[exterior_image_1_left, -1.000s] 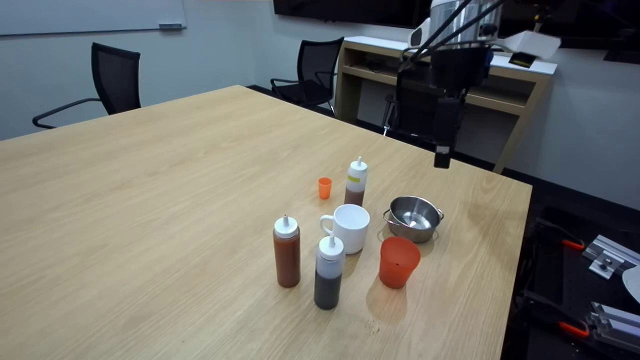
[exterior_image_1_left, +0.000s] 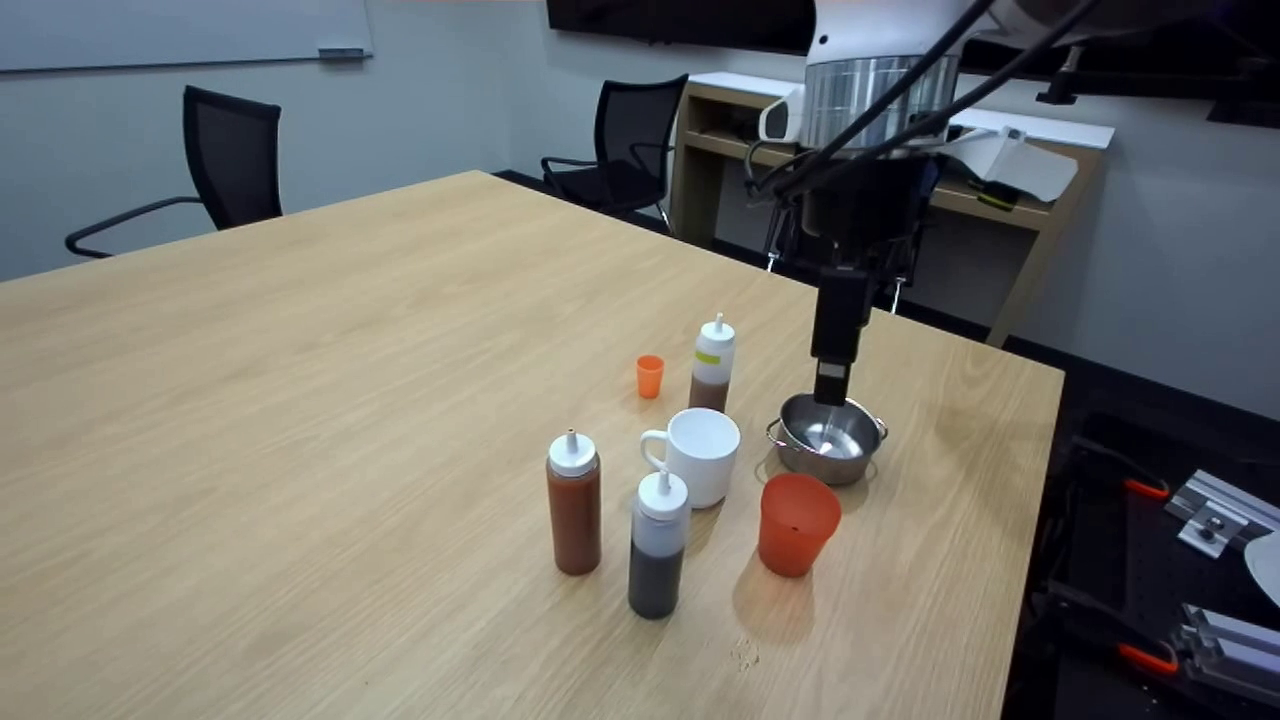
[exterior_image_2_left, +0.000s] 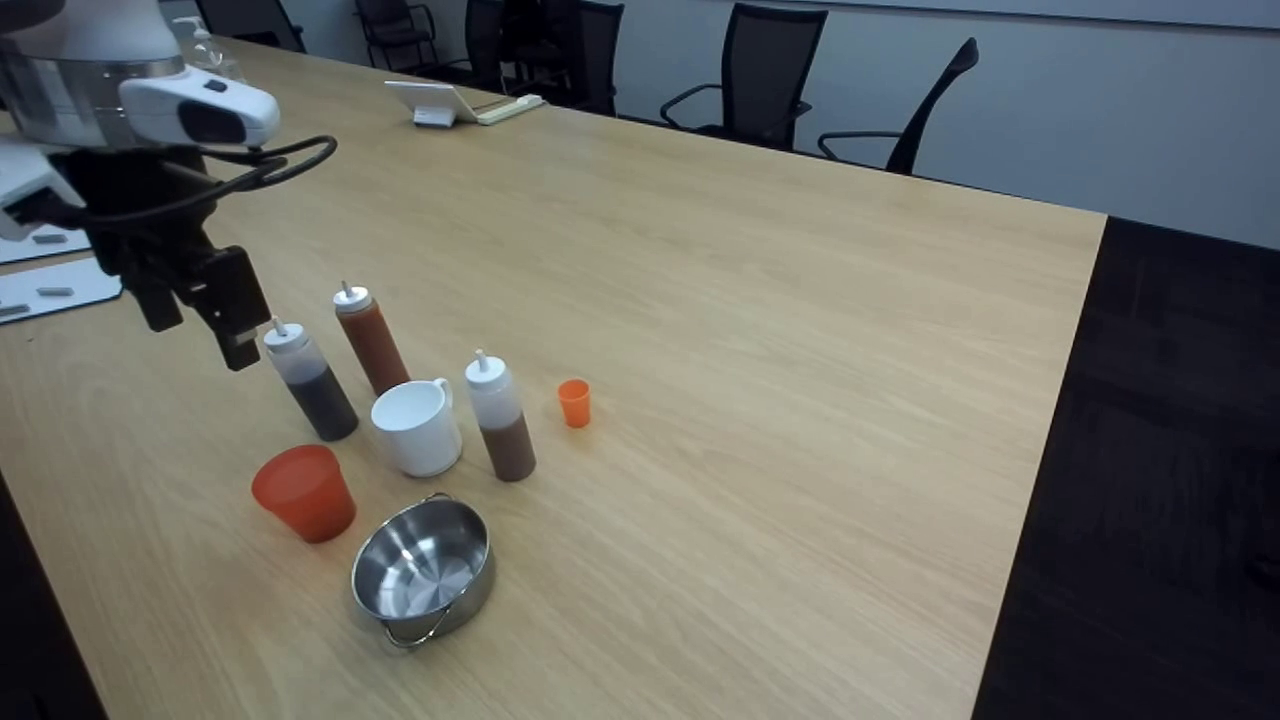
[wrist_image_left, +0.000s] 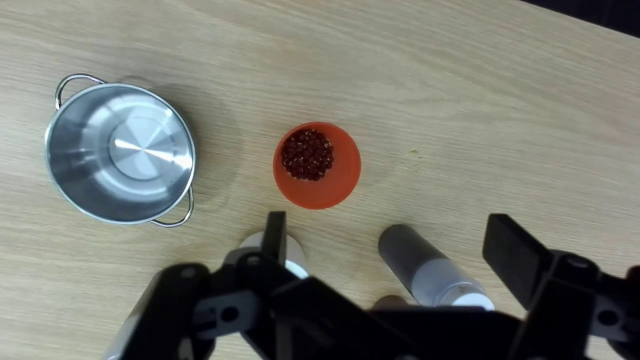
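Note:
My gripper (exterior_image_2_left: 202, 334) stands open above the table, its fingers (wrist_image_left: 274, 240) wide apart and nothing held between them. Below it, in the wrist view, an orange-red cup (wrist_image_left: 336, 180) has dark red beans (wrist_image_left: 307, 154) gathered at one side of its bottom. A two-handled steel pot (wrist_image_left: 138, 147) lies to the left of that cup and looks empty. A white mug (exterior_image_1_left: 704, 456) stands close to the cup; the gripper partly covers the mug in the wrist view. A squeeze bottle of dark liquid (wrist_image_left: 414, 255) shows between the spread fingers, lower down.
Two more squeeze bottles, one reddish brown (exterior_image_1_left: 575, 510) and one brown (exterior_image_1_left: 710, 372), stand upright around the mug. A tiny orange cup (exterior_image_2_left: 575, 404) sits beyond the brown one. Much of the wooden table (exterior_image_2_left: 780, 336) is bare.
In exterior view 1 the gripper has come lower and to the left, so its finger now overlaps the pot's far rim. The objects on the table stay where they were.

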